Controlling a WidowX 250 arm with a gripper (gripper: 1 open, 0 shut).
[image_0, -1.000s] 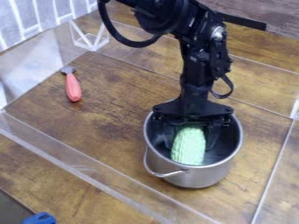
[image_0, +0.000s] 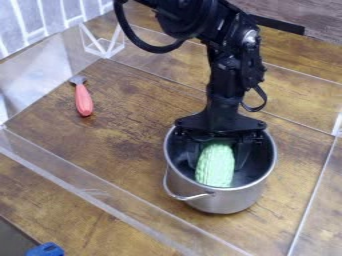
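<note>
A steel pot (image_0: 214, 198) with a wire handle stands on the wooden surface at right of centre. Inside it lies a pale green, ridged oblong object (image_0: 215, 164), like a corn cob or cabbage. My black gripper (image_0: 217, 136) reaches down from above into the pot's rim, over the green object's upper end. Its fingers are mostly hidden and dark against the pot, so their opening and any contact with the object are unclear.
A red-handled utensil (image_0: 82, 98) lies at the left. A blue item (image_0: 44, 249) sits at the bottom-left corner. Clear panels border the wooden surface (image_0: 114, 150), whose middle-left is mostly bare.
The gripper and the green object have shifted very slightly; otherwise the scene looks the same.
</note>
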